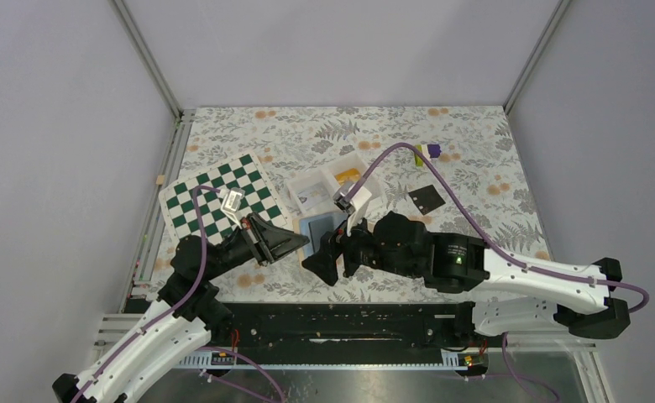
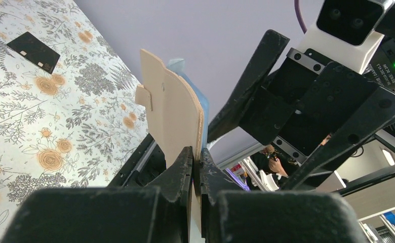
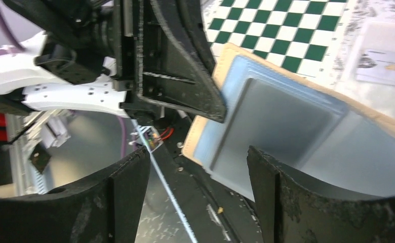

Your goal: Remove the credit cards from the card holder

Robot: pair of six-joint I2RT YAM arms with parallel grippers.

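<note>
The card holder (image 1: pixel 314 231), tan outside with blue clear sleeves, is held upright by its edge in my left gripper, shut on it. In the right wrist view its inner sleeve (image 3: pixel 276 129) lies open, showing a grey pocket; whether cards sit inside is unclear. My right gripper stands part open over the holder's lower area, its fingers apart and facing the sleeve, close to the left gripper. In the top view it covers much of the holder.
Behind are a clear two-compartment box (image 1: pixel 307 189) with cards inside, a checkerboard (image 1: pixel 223 180) at left, a dark card (image 1: pixel 427 199) and a small green-purple block (image 1: pixel 427 154) at right.
</note>
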